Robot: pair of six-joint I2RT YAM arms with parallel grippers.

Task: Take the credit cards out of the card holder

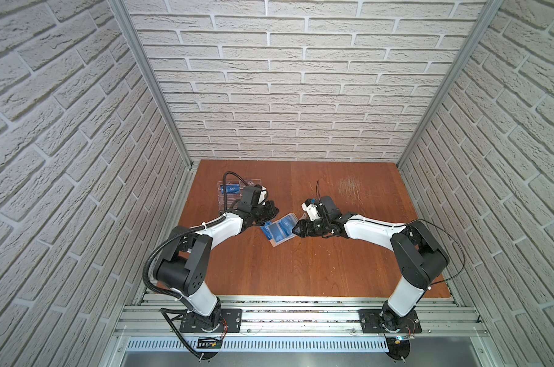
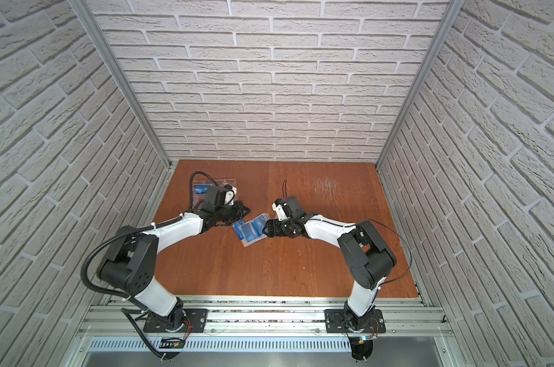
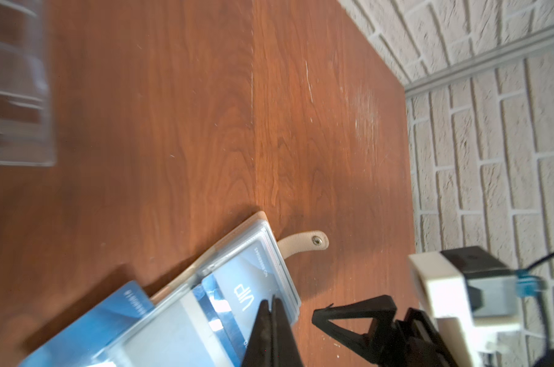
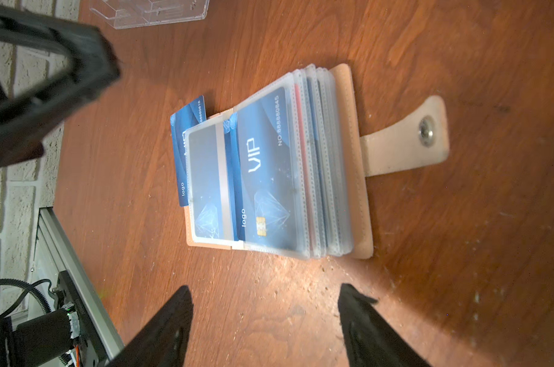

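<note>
The card holder (image 4: 344, 183) lies opened out on the table, its clear sleeves fanned and its snap strap (image 4: 405, 137) pointing away to one side. Through a sleeve a blue VIP card (image 4: 271, 165) is visible. Another blue card (image 4: 188, 116) sticks out past the holder's opposite edge, its inner part hidden behind the clear sleeve. In the left wrist view, my left gripper is shut above the holder, no object showing between its fingertips. My right gripper is open beside the holder's near long edge, its fingers (image 4: 173, 324) spread apart with bare table between them.
A clear plastic tray (image 1: 220, 198) with a blue card (image 1: 230, 189) in it stands at the back left, partly behind the left arm. Both arms reach close together over the holder. The table's right side and front middle are bare.
</note>
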